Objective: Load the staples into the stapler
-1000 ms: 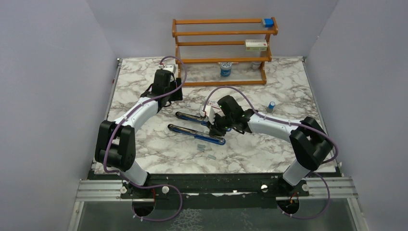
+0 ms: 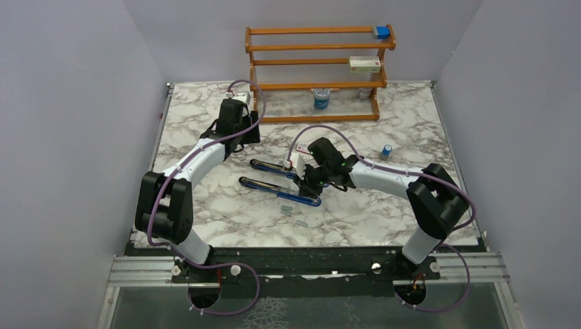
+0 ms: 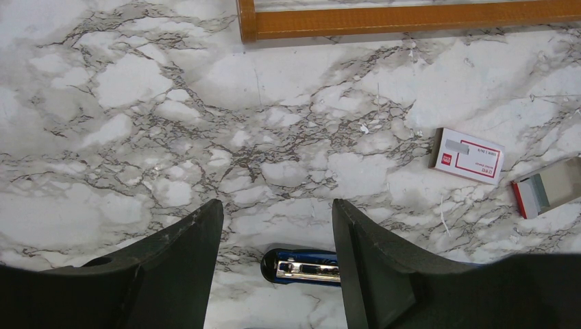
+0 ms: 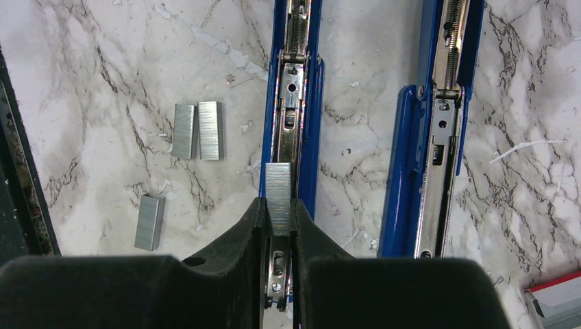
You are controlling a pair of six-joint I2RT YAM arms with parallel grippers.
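Two blue staplers lie opened flat on the marble table. In the right wrist view the nearer stapler point(image 4: 311, 147) runs up the middle, and the other stapler point(image 4: 399, 178) lies to its right. My right gripper is shut on a silver strip of staples point(image 4: 278, 185), which overlies the nearer stapler's metal channel. Whether the strip touches the channel I cannot tell. Three loose staple strips point(image 4: 209, 130) rest on the table to the left. Over bare table beyond the staplers' left ends, my left gripper stands open and empty; one stapler's end point(image 3: 305, 267) shows below it.
A white and red staple box point(image 3: 473, 156) and an opened box part point(image 3: 548, 187) lie on the table. A wooden rack point(image 2: 318, 86) stands at the back, and a small blue-topped container point(image 2: 386, 151) at the right. Table at front left is clear.
My right gripper has shifted slightly left and toward the front, over the nearer stapler. The left arm and the staplers look unchanged.
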